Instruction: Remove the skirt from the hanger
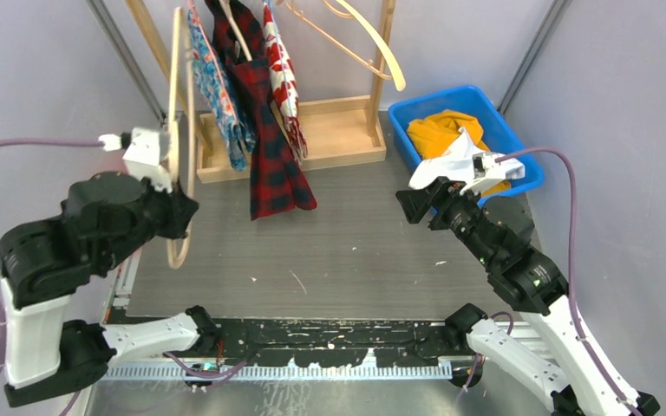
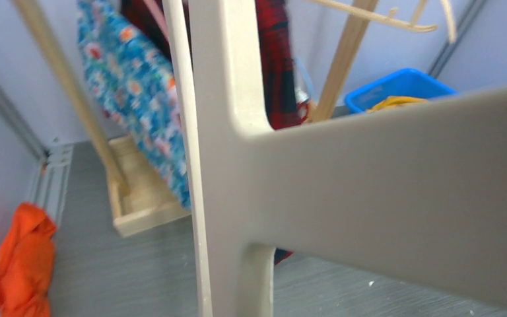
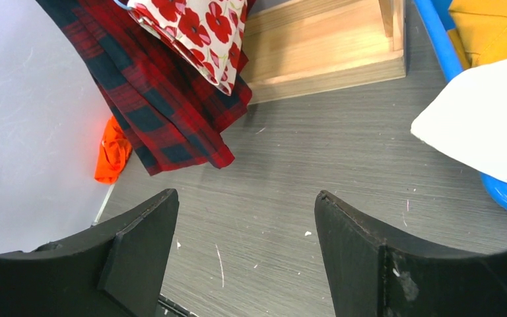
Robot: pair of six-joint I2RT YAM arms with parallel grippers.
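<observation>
My left gripper (image 1: 177,217) is shut on a wooden hanger (image 1: 191,156) held at the left of the top view; in the left wrist view a pale close-up shape fills the middle. Plaid cloth (image 1: 273,165), blue floral cloth (image 1: 225,104) and red-flowered white cloth (image 1: 284,95) hang from the rack behind. My right gripper stands open over the floor, before the blue bin (image 3: 436,36), with nothing between its fingers.
Yellow cloth (image 1: 451,121) and white cloth (image 1: 447,165) lie in the bin. An orange cloth (image 2: 23,257) lies by the left wall. Empty hangers (image 1: 373,35) hang at the rack's right. The middle floor is clear.
</observation>
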